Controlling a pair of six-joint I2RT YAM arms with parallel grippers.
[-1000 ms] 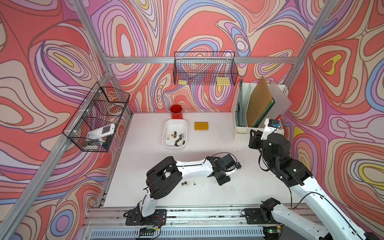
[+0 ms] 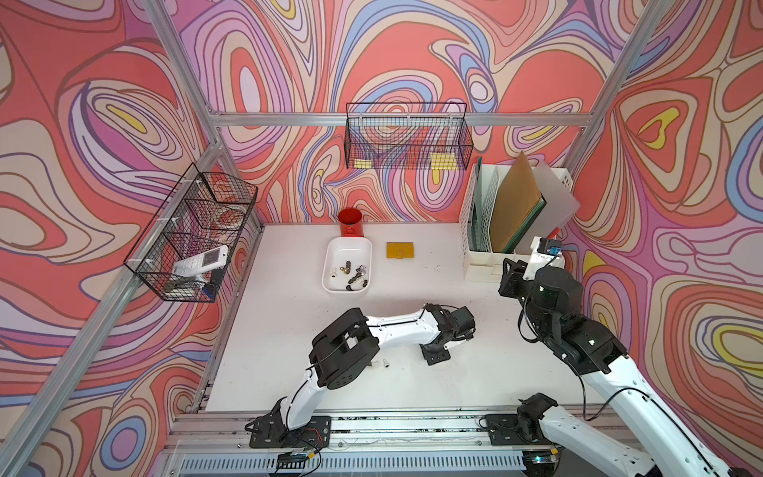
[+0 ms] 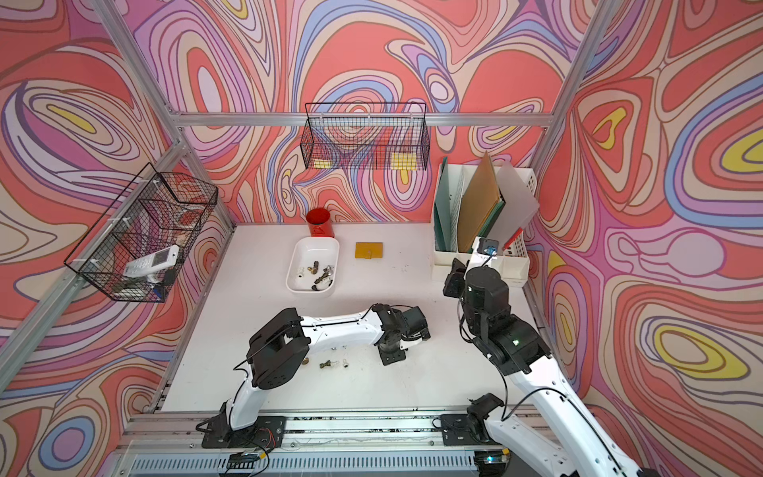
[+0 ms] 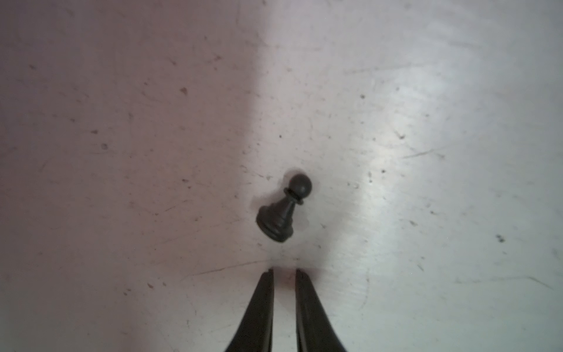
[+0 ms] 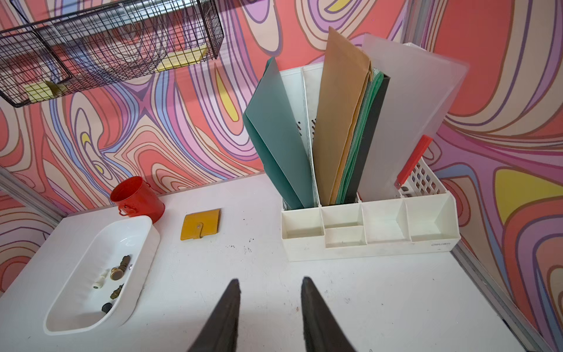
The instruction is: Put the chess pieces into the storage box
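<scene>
A black pawn (image 4: 281,208) lies on its side on the table, just beyond the fingertips of my left gripper, which is part open with nothing between its fingers. In the top views my left arm reaches low across the table's middle. Small chess pieces (image 3: 326,365) lie loose below that arm. The white storage box (image 5: 145,246) holds several dark and light pieces. My right gripper hangs raised at the right, open and empty.
A red bucket (image 2: 350,226) and yellow case (image 2: 399,249) stand at the back. A file holder with folders (image 5: 369,231) fills the back right. Wire baskets (image 3: 365,135) hang on the frames. The front right of the table is clear.
My left arm has shifted a little over the table, its wrist moving slightly rightward and up in the view. The right arm has moved only slightly.
</scene>
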